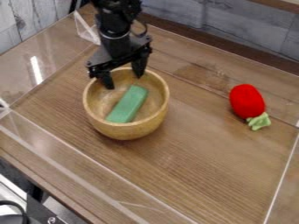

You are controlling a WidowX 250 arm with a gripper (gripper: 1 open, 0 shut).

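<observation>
My gripper [118,63] is black and stands open at the far rim of a yellow bowl [163,109], its fingers spread on either side near the rim. A green block [128,105] lies inside the bowl, its long side slanting toward the upper right. Whether the fingertips touch the bowl is hard to tell.
A red object with a pale green top [246,102], like a strawberry or vegetable toy, lies on the wooden table [211,175] at the right. The front and left of the table are clear. A raised edge runs along the back.
</observation>
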